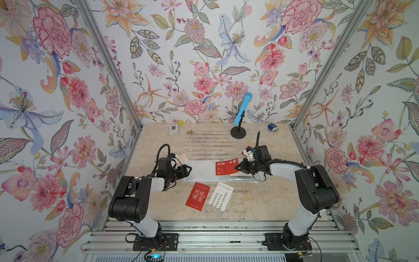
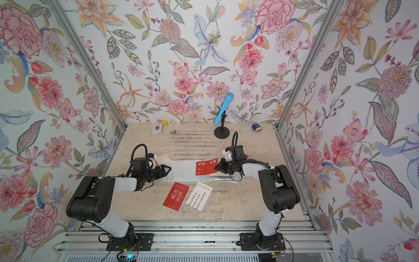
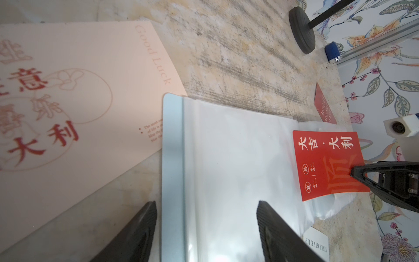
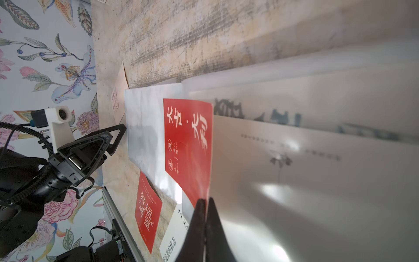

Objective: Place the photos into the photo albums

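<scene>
An open album with clear sleeves (image 3: 235, 166) lies across the table. My right gripper is shut on the edge of a red photo (image 4: 185, 144) lettered in white, which lies over the album's right part. My left gripper stands open above the album's left edge, nothing between its fingers. A pink card (image 3: 74, 96) lies beside that edge. Another red photo (image 1: 197, 196) and a white one (image 1: 220, 197) lie in front of the album.
At the back stand a blue object on a black stand (image 1: 237, 131), a blue can (image 1: 272, 127), a small white box (image 1: 173, 129) and a brass item (image 1: 189, 131). The table's middle behind the album is clear.
</scene>
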